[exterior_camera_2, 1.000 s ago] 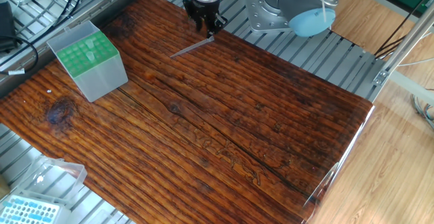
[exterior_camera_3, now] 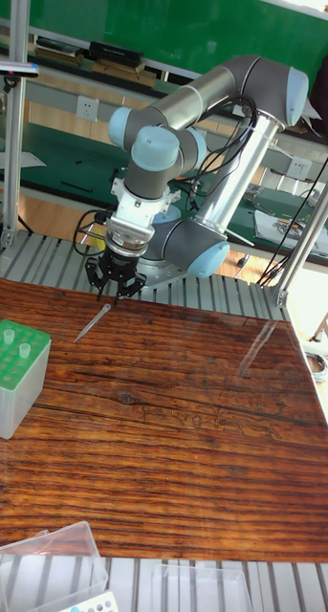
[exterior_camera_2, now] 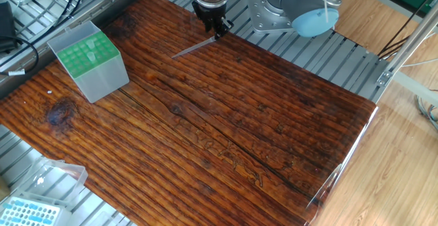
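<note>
A thin, pale, translucent pipette-like piece (exterior_camera_2: 194, 47) lies on the brown wooden board near its back edge. The same thin piece (exterior_camera_3: 92, 322) lies slanted in exterior view 3, its wider end towards the robot. My black gripper (exterior_camera_2: 217, 31) points down by that wider end, seeming to overlap it in exterior view 2. In exterior view 3 the gripper (exterior_camera_3: 116, 294) is just behind and right of the piece. Whether its fingers touch the piece, and how far apart they stand, is too small and dark to make out.
A frosted box with a green rack top (exterior_camera_2: 87, 56) holding a couple of clear tubes stands at the board's left. A clear lid (exterior_camera_2: 53, 179) and a blue-white rack (exterior_camera_2: 29, 213) lie off the board's front left. The board's (exterior_camera_2: 239, 130) middle and right are bare.
My gripper has shifted slightly to the right in exterior view 2, closer over the wider end of the thin piece. The piece and the green-topped box have stayed in place.
</note>
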